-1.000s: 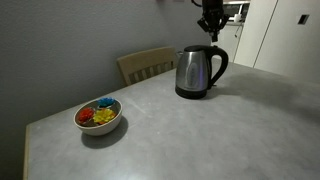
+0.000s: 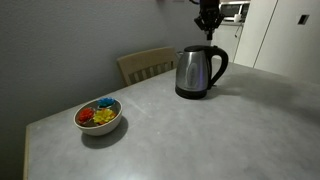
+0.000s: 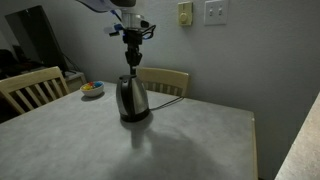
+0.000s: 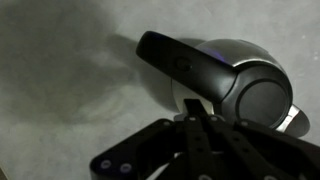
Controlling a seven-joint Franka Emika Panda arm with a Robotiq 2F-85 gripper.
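Note:
A silver and black electric kettle [image 2: 193, 73] stands upright on the table, its black handle facing right in exterior view 1. My gripper [image 2: 209, 37] points down just above the kettle's top, close to where the handle joins the lid. From exterior view 2, the gripper [image 3: 132, 70] also appears right over the kettle [image 3: 130, 97]. Looking down in the wrist view, the black handle [image 4: 185, 65] and round lid [image 4: 263, 97] lie beyond the fingertips. The gripper is shut, and nothing shows between its fingers. Whether it touches the lid, I cannot tell.
A white bowl [image 2: 100, 128] with red, yellow and blue items sits at the left in exterior view 1. A wooden chair [image 2: 147, 65] stands behind the table. Much of the grey tabletop [image 2: 190, 140] in front of the kettle is clear.
My gripper has shifted slightly to the left over the kettle in exterior view 1. The kettle and the bowl have stayed in place.

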